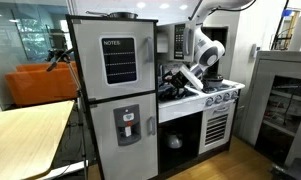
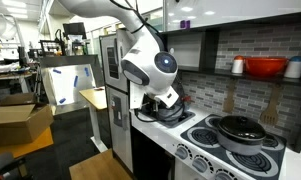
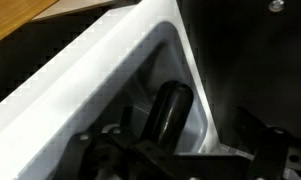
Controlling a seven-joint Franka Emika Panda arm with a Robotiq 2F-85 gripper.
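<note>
A dark, rounded, elongated object (image 3: 170, 110) lies inside the white sink basin (image 3: 165, 30) in the wrist view. My gripper is open over the basin, one finger on either side of this object. Whether a finger touches it cannot be told. In exterior view 1 the gripper (image 1: 176, 86) is low at the counter beside the fridge, dark against dark things there. The arm hides much of the sink in exterior view 2.
A toy fridge (image 1: 118, 90) stands directly left of the sink. On the stove to the right sits a lidded black pot (image 2: 242, 130). A red bowl (image 2: 266, 66) and white cups rest on the shelf above. A microwave (image 1: 180, 42) hangs close behind the arm.
</note>
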